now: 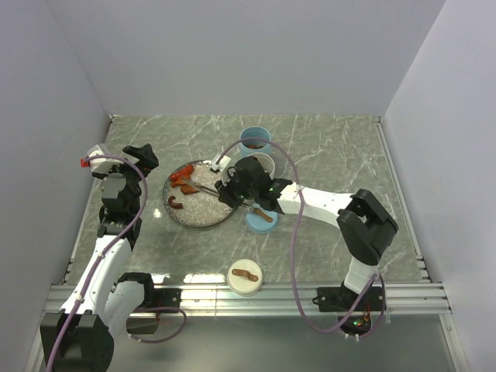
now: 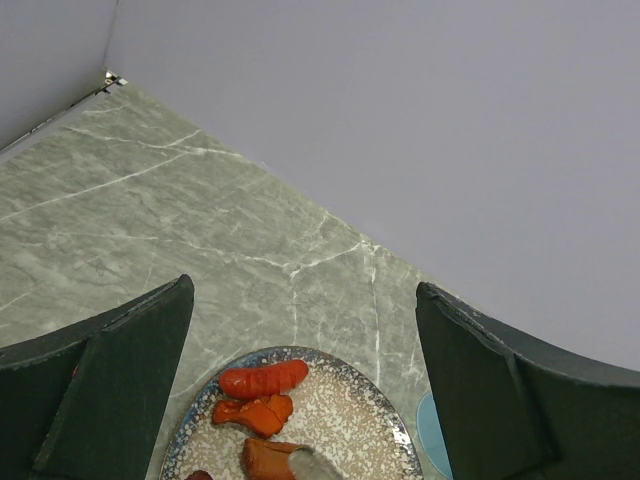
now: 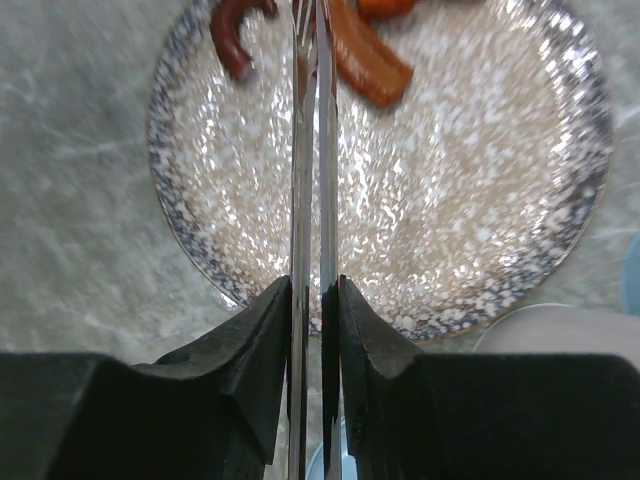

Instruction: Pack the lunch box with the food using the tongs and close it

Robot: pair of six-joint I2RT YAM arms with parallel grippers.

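Note:
A speckled round plate (image 1: 203, 215) carries a red sausage (image 2: 264, 379), an orange piece (image 2: 254, 413), a brown chunk (image 3: 372, 58) and a curled dark sausage (image 3: 231, 38). My right gripper is shut on long metal tongs (image 3: 301, 200), which reach over the plate. Their tips end close beside the brown chunk; whether they pinch it I cannot tell. A blue container (image 1: 256, 136) stands behind the plate, with the white bowl (image 1: 266, 162) in front of it, partly covered by my right arm. My left gripper (image 1: 144, 159) stays open and empty, left of the plate.
A blue lid (image 1: 262, 224) lies right of the plate under the right gripper, a brown piece over it. Near the front edge rests a white lid (image 1: 243, 285) with a brown piece on top. The table's right side is clear behind the right arm.

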